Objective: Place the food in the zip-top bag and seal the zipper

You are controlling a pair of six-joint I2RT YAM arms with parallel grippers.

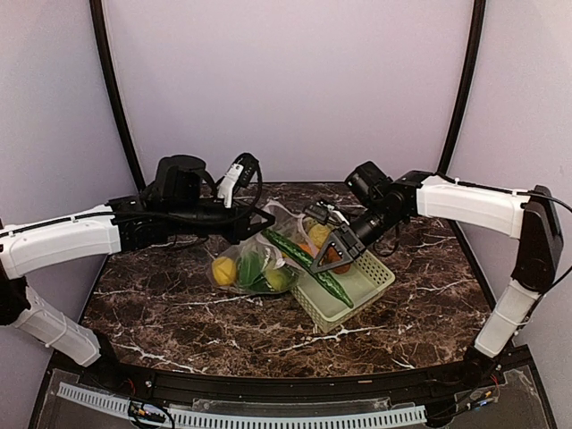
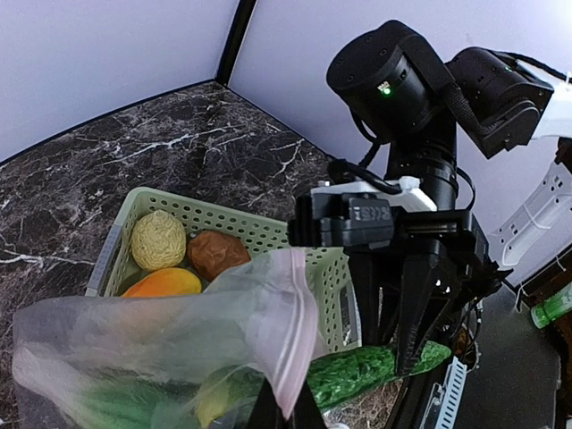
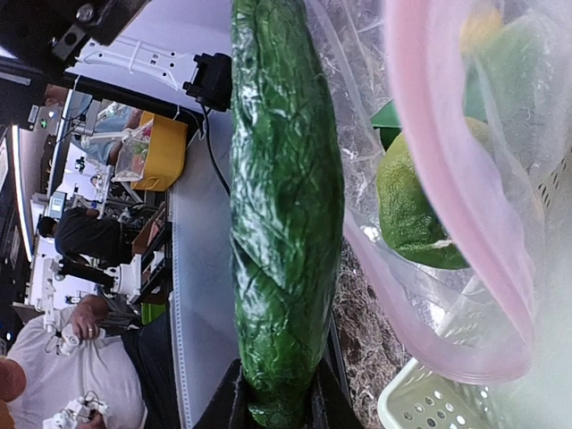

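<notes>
A long green cucumber [image 1: 311, 268] slants over the basket, its upper left end close to the mouth of the clear zip top bag [image 1: 234, 284]. My right gripper is shut on the cucumber, gripping it partway along its length. On the bag's pinkish zip edge [image 2: 290, 349] my left gripper is shut, holding that rim up. Inside the bag lie a yellow food item [image 1: 223, 270], something green [image 1: 251, 267] and a round green one [image 3: 416, 210]. Whether the cucumber's tip is inside the opening, I cannot tell.
Under the right arm sits a pale green basket [image 1: 380, 279], holding a pale round item [image 2: 159, 239], a brown one [image 2: 217, 254] and an orange-yellow one [image 2: 164, 283]. Bare marble tabletop [image 1: 206, 335] lies in front and to the left.
</notes>
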